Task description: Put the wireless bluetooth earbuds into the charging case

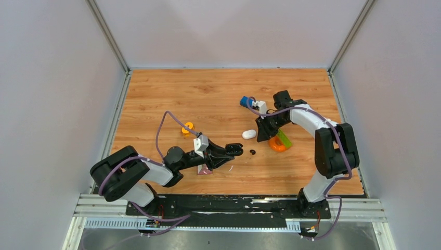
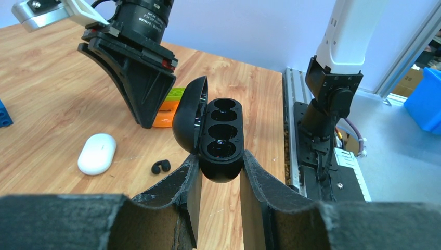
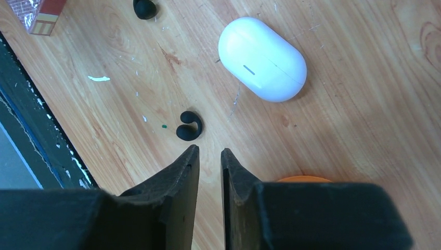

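Observation:
The black charging case (image 2: 223,138) is held upright with its lid (image 2: 190,117) swung open, my left gripper shut on its lower part. Dark hollows show inside it, no earbud seen in them. On the table to the right of the case lies a black earbud (image 1: 253,152), a small curved clip (image 3: 190,126). Another black piece (image 3: 144,9), cut off by the right wrist view's top edge, looks like the second earbud. My right gripper is partly open above the table, empty, its fingertips close to the first earbud in that view.
A white rounded case (image 3: 262,60) lies beside the earbud. An orange ring (image 1: 278,144) and green block (image 1: 284,138) sit under the right arm; a blue block (image 1: 246,101) lies behind. A yellow piece (image 1: 187,128) and pink box (image 1: 204,170) are near the left arm.

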